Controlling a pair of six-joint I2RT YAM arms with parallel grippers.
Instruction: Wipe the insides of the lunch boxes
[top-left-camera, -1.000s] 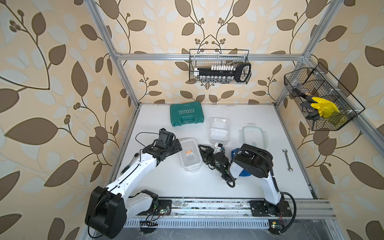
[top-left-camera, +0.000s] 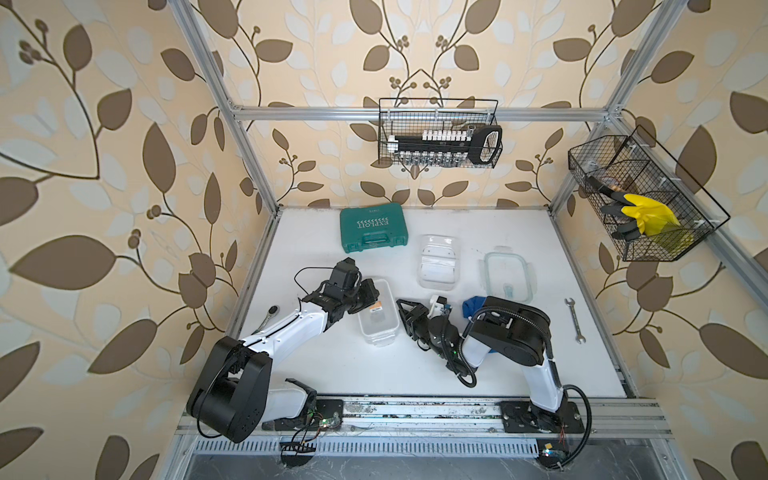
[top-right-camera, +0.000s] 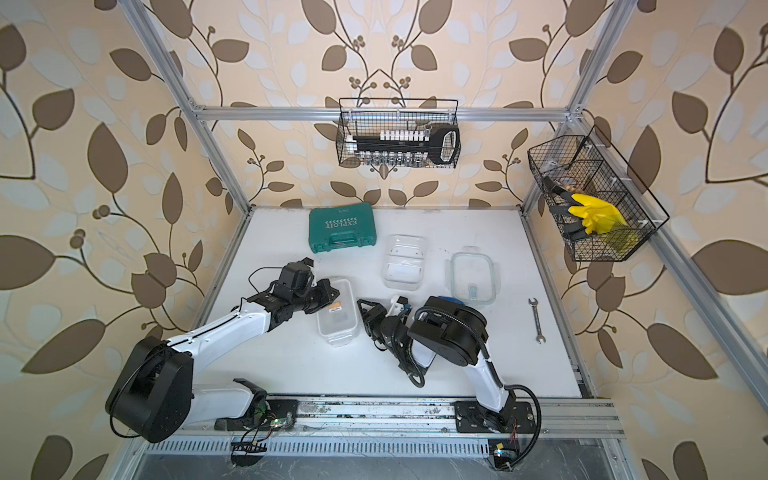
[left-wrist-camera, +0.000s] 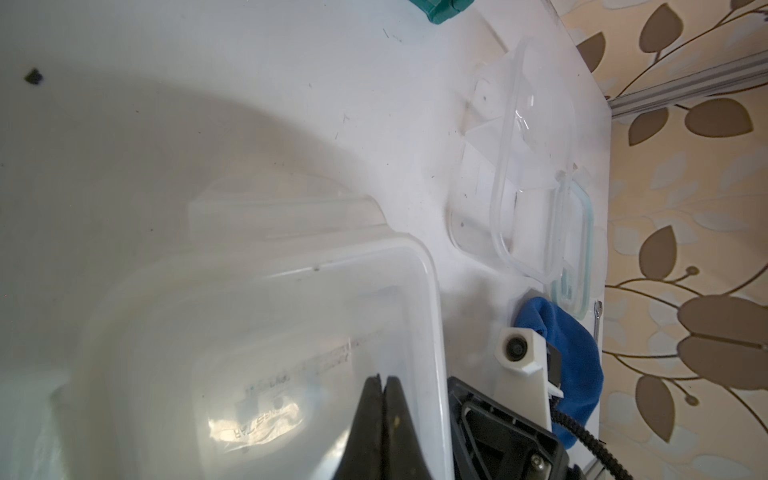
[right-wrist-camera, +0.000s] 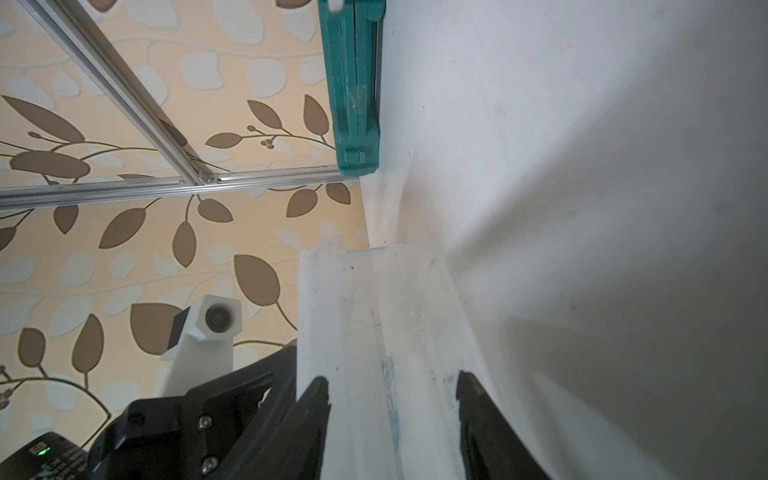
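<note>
The near lunch box, clear plastic with a small orange label, stands lid-less on the table between my arms. My left gripper is shut, its tips over the box's interior, with nothing visible between them. At the box's right side, my right gripper has its fingers apart; the box's clear wall shows in the gap, and contact cannot be told. A second clear lunch box and one with a pale blue rim stand farther back. A blue cloth lies partly hidden behind the right arm.
A green case sits at the back left. A wrench lies at the right edge, and a dark-ended tool at the left. Wire baskets hang above. Bare table lies in front of the near box.
My left gripper has moved right, from beside the near box to over it. The right gripper has shifted slightly next to the box. The box itself has moved slightly left since about a second ago.
</note>
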